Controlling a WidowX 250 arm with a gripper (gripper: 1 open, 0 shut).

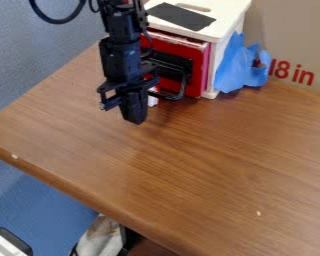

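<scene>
My black gripper hangs low in front of a toy oven with a white body and red door at the back of the wooden table. The door carries a black handle frame, beside and partly behind the gripper. A small white piece shows behind the gripper. Whether the fingers are apart or closed, or touch the handle, I cannot tell.
A blue crumpled bag sits right of the oven, before a cardboard panel with red print. The front and right of the table are clear. The table's edge runs diagonally along the lower left.
</scene>
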